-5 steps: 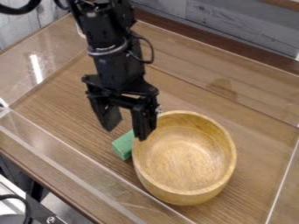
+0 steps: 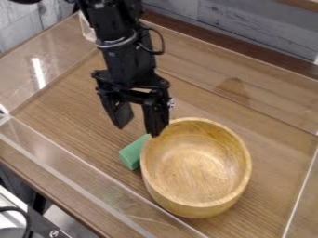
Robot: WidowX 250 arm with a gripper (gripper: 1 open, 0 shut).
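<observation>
The black gripper hangs over the wooden table at the upper middle, open, its two fingers spread above and left of a beige oval bowl. A green object lies on the table against the bowl's left side, below the gripper and partly hidden by the bowl.
The table is mostly clear to the left and right. A pale wall stands along the back. A dark cable lies at the lower left corner, and a white object is partly in view at the upper left.
The gripper has moved up in the view, away from the green object and the front of the table. The bowl and the green object look unmoved.
</observation>
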